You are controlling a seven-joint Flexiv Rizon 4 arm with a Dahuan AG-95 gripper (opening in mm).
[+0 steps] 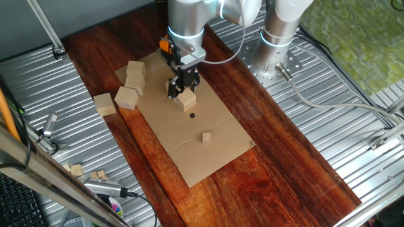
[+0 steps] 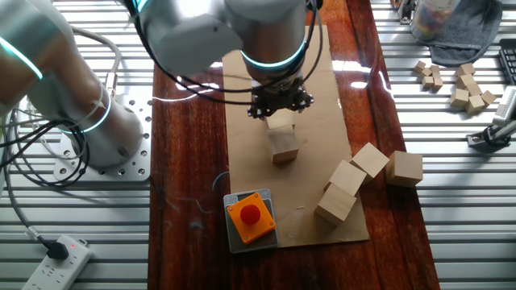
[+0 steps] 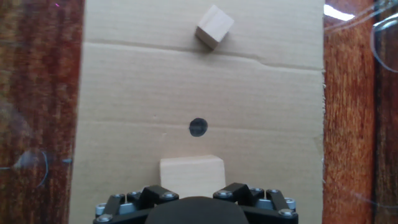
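My gripper [image 1: 184,87] hangs low over the brown cardboard sheet [image 1: 202,161], its fingers spread apart. In the wrist view the gripper shows at the bottom edge, fingers open, a larger pale wooden block [image 3: 192,173] partly hidden beneath them. Exterior view 2 shows this block [image 2: 280,119] beside another wooden block [image 2: 283,146], both under or close to the gripper; whether they touch is unclear. A black round spot [image 3: 198,127] lies just past the block. Farther out on the sheet sits a small wooden cube [image 3: 214,26].
Several larger blocks [image 1: 127,98] cluster at the sheet's left edge. An orange box with a red button [image 2: 251,214] stands on the sheet's corner. Small blocks [image 2: 468,95] lie off the wooden table. The sheet's part around the small cube is otherwise clear.
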